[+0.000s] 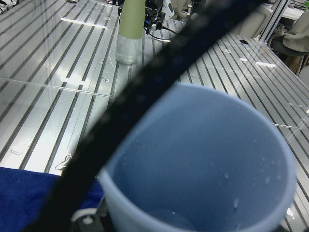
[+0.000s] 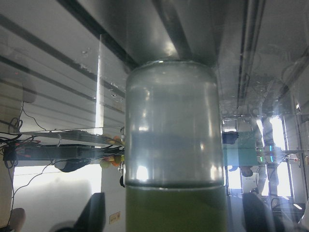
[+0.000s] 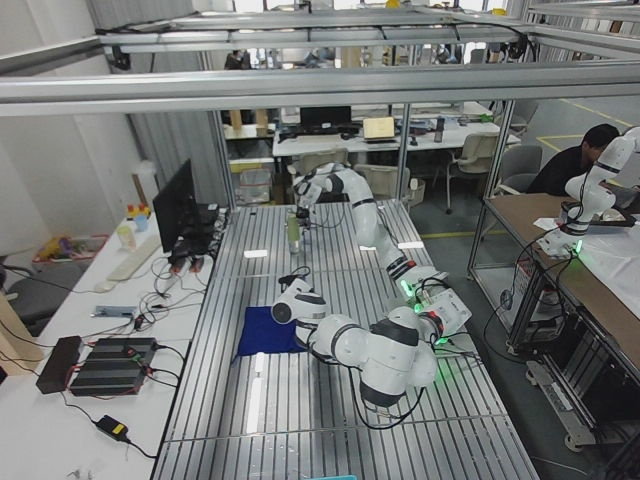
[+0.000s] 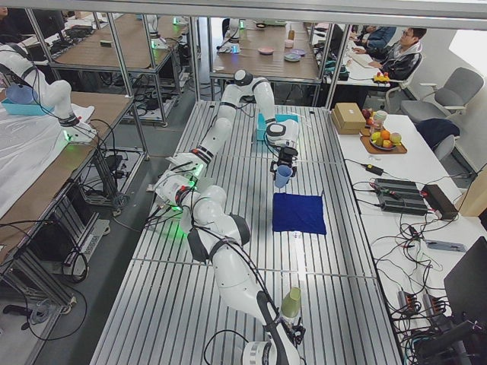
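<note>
My left gripper (image 4: pixel 284 163) holds a light blue cup (image 4: pixel 283 176) just beyond the dark blue cloth (image 4: pixel 298 213) in the right camera view; the cup fills much of the left wrist view, with droplets inside. A bottle (image 2: pixel 173 125) with a clear body and green sleeve stands upright on the slatted metal table (image 4: pixel 183 304). My right gripper (image 4: pixel 293 327) is at the bottle, its fingers either side of it in the right wrist view, apparently apart from its sides.
A teal bin (image 4: pixel 266 125) is at the table's far end in the right camera view. The side desk (image 3: pixel 60 420) carries a monitor, power boxes and cables. The metal between cloth and bottle is clear.
</note>
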